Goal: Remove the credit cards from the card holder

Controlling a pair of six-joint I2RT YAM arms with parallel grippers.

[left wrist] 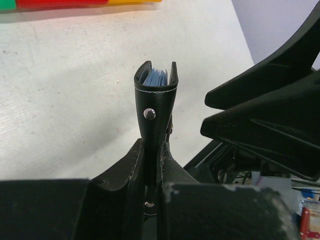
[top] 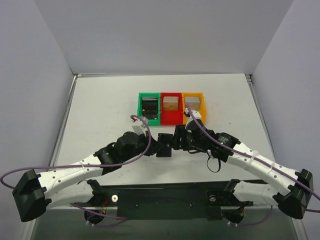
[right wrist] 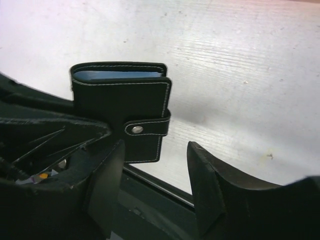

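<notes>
The black leather card holder stands upright in mid-air near the front of the table, bluish cards or sleeves showing at its top in both wrist views. My left gripper is shut on its lower part, seen edge-on. In the right wrist view the holder faces me, with a snap strap across its side edge. My right gripper is part open just to the right of the holder, its two fingers apart; in the left wrist view its fingers don't touch it.
Behind, a row of green, red and orange bins holds black items and clear boxes. The white table is otherwise clear; grey walls stand at both sides and the back.
</notes>
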